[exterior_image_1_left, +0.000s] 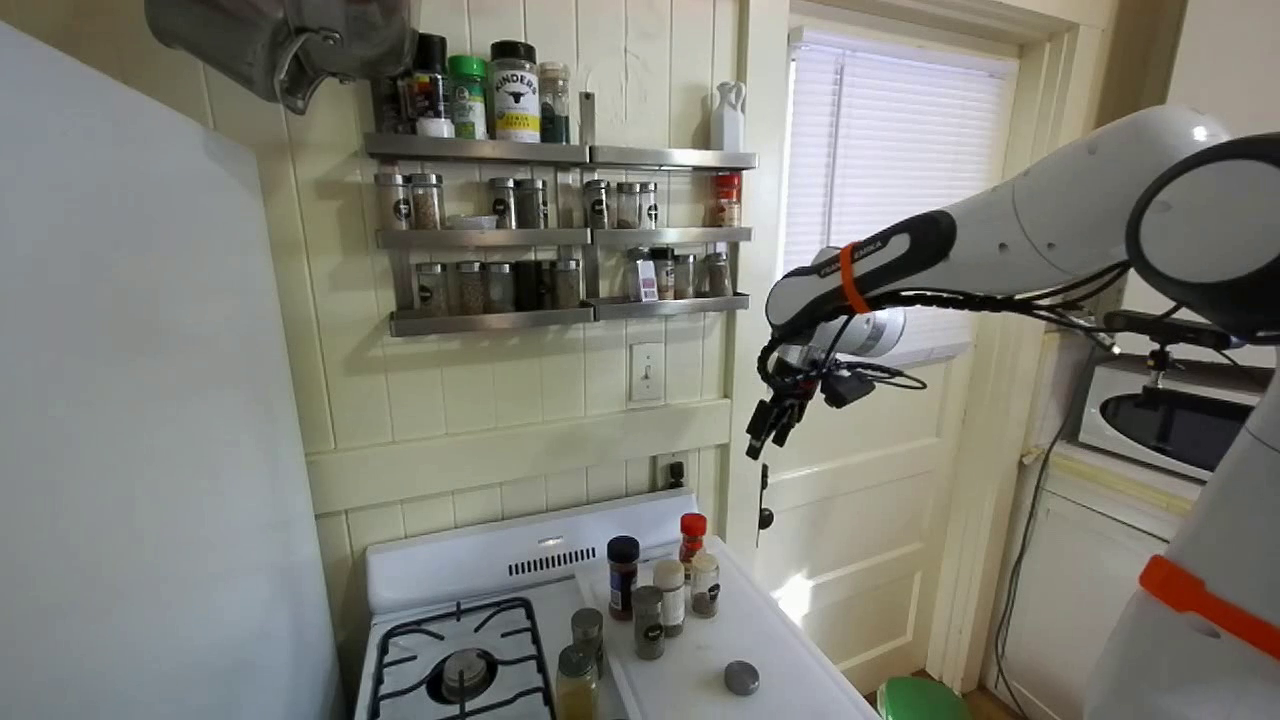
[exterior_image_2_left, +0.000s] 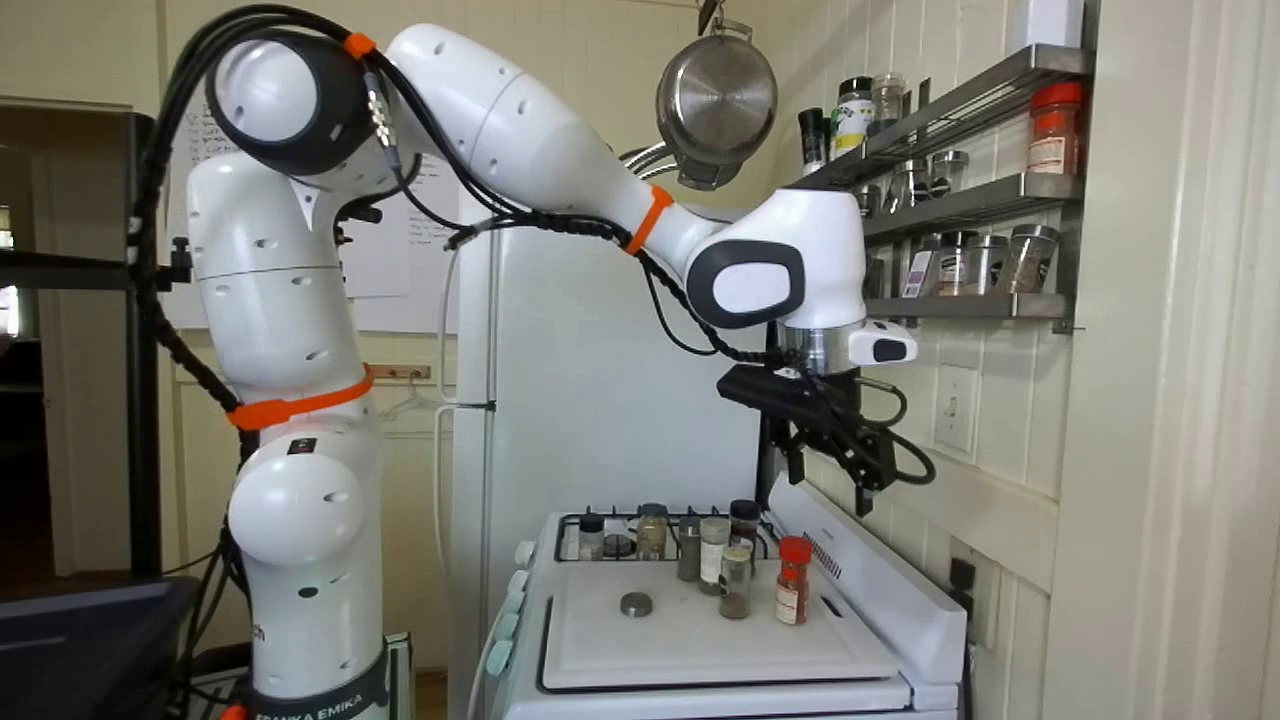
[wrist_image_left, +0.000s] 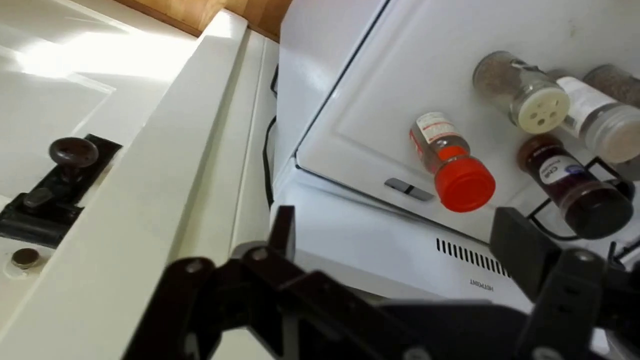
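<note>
Above the stove's right back side hangs my gripper (exterior_image_1_left: 774, 442), open and pointing down, with nothing between its fingers. In the wrist view a red-capped spice jar (wrist_image_left: 465, 183) stands on the stove's white cover (exterior_image_2_left: 600, 654), below and beyond the fingers. Close by it are a dark-capped jar (wrist_image_left: 576, 189), a clear jar with a perforated cream lid (wrist_image_left: 522, 90) and a white-labelled jar (exterior_image_2_left: 713, 554). A grey-lidded jar (exterior_image_1_left: 648, 624) stands beside these. All of these jars are upright and apart from the gripper.
Wall shelves (exterior_image_1_left: 492, 238) carrying many spice jars rise behind the stove. Two jars (exterior_image_1_left: 576, 678) stand near the burner grate (exterior_image_1_left: 462, 672). A loose round lid (exterior_image_1_left: 741, 678) lies on the cover, whose front part is clear. The door frame (wrist_image_left: 150, 174) is close to the gripper.
</note>
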